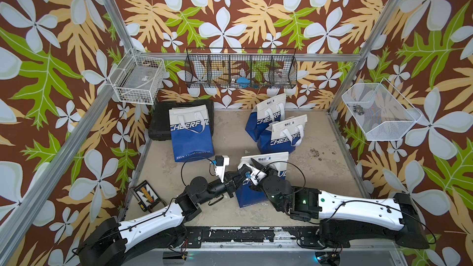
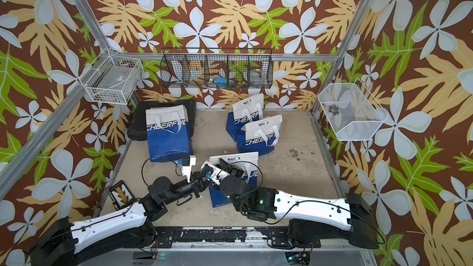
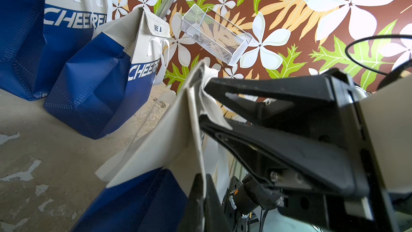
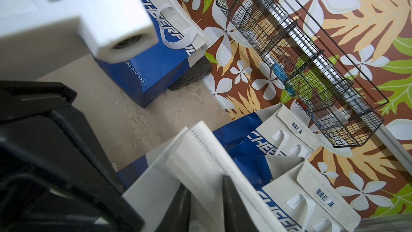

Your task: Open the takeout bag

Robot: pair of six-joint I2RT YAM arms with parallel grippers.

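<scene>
The takeout bag (image 1: 252,194), blue below and white above, stands at the front middle, its top partly hidden behind both grippers. In the left wrist view its white top edge runs up between the fingertips of my left gripper, which is shut on that thin rim. From the right reaches my right gripper, its fingers (image 3: 274,90) apart, with the white folded top of the bag between and against them. The bag's white top (image 4: 203,154) bulges and creases there. How wide its mouth is cannot be told.
Two similar bags (image 1: 266,118) stand behind on the right. Another bag (image 1: 192,138) stands at the left in front of a black case (image 1: 160,123). A small framed item (image 1: 146,196) lies front left. Wire baskets (image 1: 241,71) hang on the walls.
</scene>
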